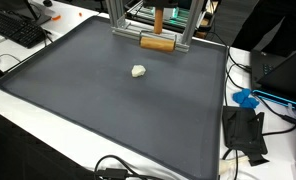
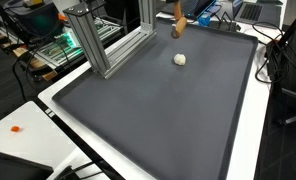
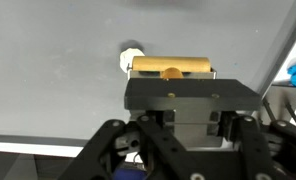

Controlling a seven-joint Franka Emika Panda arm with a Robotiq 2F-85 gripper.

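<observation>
A wooden roller-like tool (image 1: 158,43), a horizontal cylinder with an upright handle, hangs over the far part of the grey board. In the wrist view its pale cylinder (image 3: 178,64) lies across the front of my gripper. The gripper is shut on the handle, though dark parts hide most of the grip. A small whitish lump (image 1: 138,71) rests on the board, apart from the tool. From the other side the lump (image 2: 179,59) shows nearer than the tool (image 2: 179,22). The wrist view places the lump (image 3: 131,57) just beside the cylinder's left end.
The grey board (image 1: 118,110) is otherwise bare, with wide free room. A metal frame (image 2: 103,42) stands at its edge. Black pouch (image 1: 244,132), blue item (image 1: 245,99) and cables lie to the right; a keyboard (image 1: 16,28) is at far left.
</observation>
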